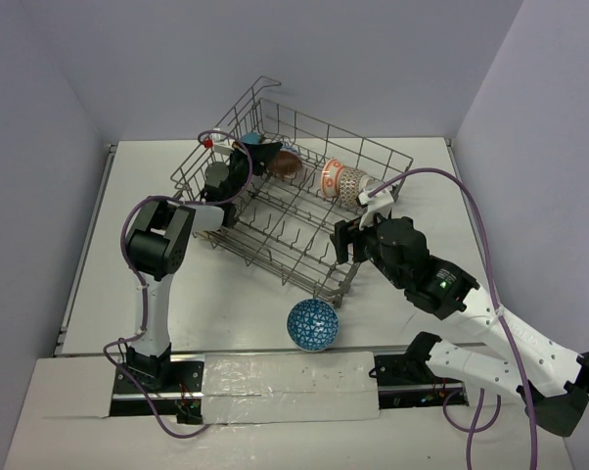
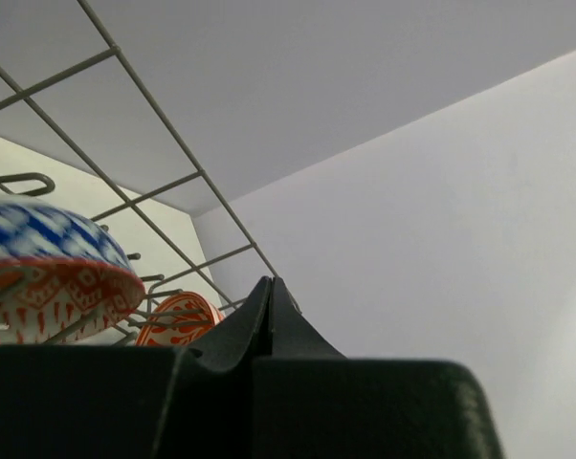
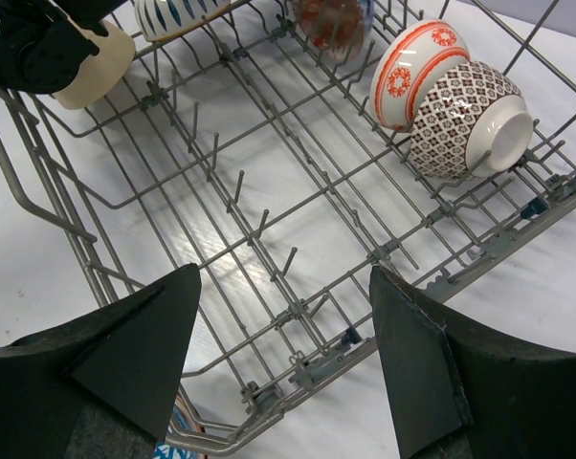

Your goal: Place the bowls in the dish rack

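My left gripper (image 1: 272,149) is at the dish rack's back-left, shut, with nothing between its fingertips. Beside it a brown bowl (image 1: 286,164) lies among the tines; the left wrist view shows a blue-rimmed bowl (image 2: 49,268) there. An orange bowl (image 1: 331,177) and a dotted bowl (image 1: 349,188) lean together at the back right of the rack (image 1: 309,273). A blue patterned bowl (image 1: 312,324) sits on the counter in front. My right gripper hangs open over the rack's right end, nothing between its fingers.
The rack's middle and front show bare tines. White counter (image 1: 158,162) is clear to the left. Grey walls close in at the back and sides.
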